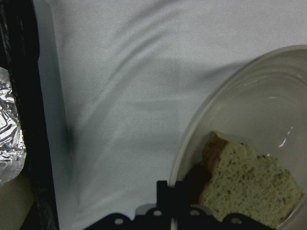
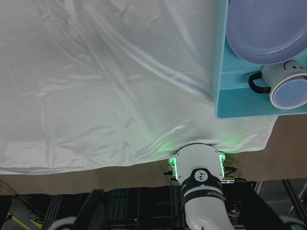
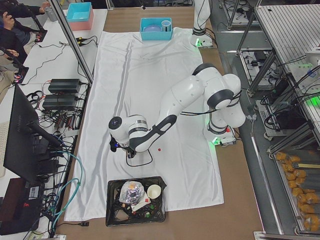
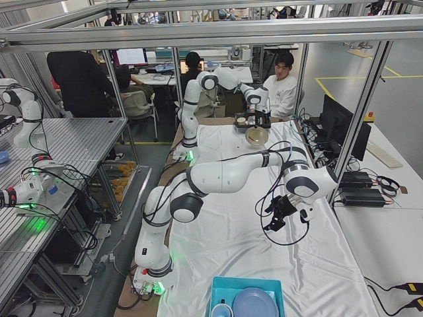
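Observation:
In the left wrist view my left gripper is shut on the rim of a pale bowl (image 1: 259,105), which holds a speckled piece (image 1: 244,187) resembling bread or sponge. The bowl (image 4: 256,135) is held above the white cloth in the camera right view, beside the black crate (image 3: 160,215); in the camera left view the left arm hides it. My right gripper (image 4: 281,212) hangs over the cloth, its fingers wide open in the right wrist view, nothing visible between them.
A blue bin (image 2: 220,72) with a purple plate (image 2: 266,26) and a mug (image 2: 283,84) stands at the other end of the cloth. The crate holds a foil item, a white cup and small things. Metal posts and a monitor (image 3: 20,135) line the side.

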